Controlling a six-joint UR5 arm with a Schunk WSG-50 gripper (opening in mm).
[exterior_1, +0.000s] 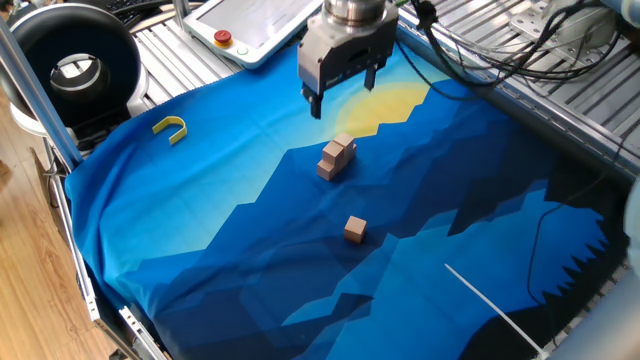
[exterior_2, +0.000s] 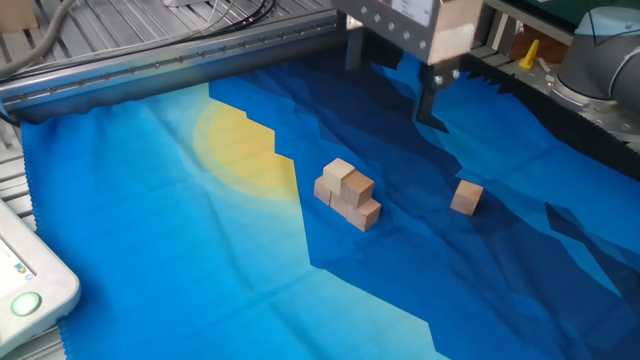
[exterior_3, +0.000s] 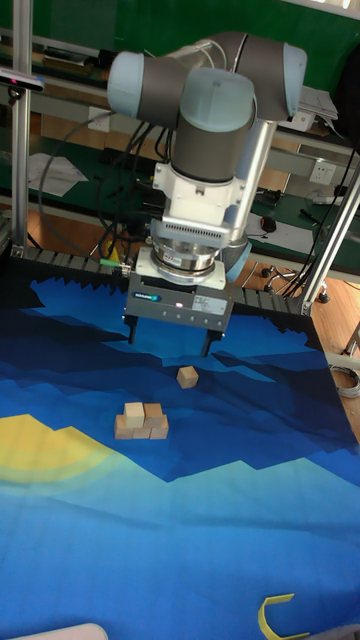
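Several small wooden cubes form a two-layer stack (exterior_1: 336, 158) near the middle of the cloth; in exterior view 2 the stack (exterior_2: 348, 196) shows three cubes below and two on top. A single wooden cube (exterior_2: 466, 197) lies apart from it on the dark blue area, and exterior view 3 also shows this loose cube (exterior_3: 187, 377) in front of the arm. My gripper (exterior_3: 169, 343) hangs above the cloth with its two fingers wide apart. Nothing is between them. In exterior view 1 the gripper (exterior_1: 343, 96) appears over the far side, clear of all cubes.
A yellow hook-shaped piece (exterior_1: 171, 130) lies on the cloth at the left. A tablet with a red button (exterior_1: 222, 38) sits beyond the far edge. A thin white rod (exterior_1: 494, 304) lies at the lower right. Much of the blue cloth (exterior_1: 215, 175) is bare.
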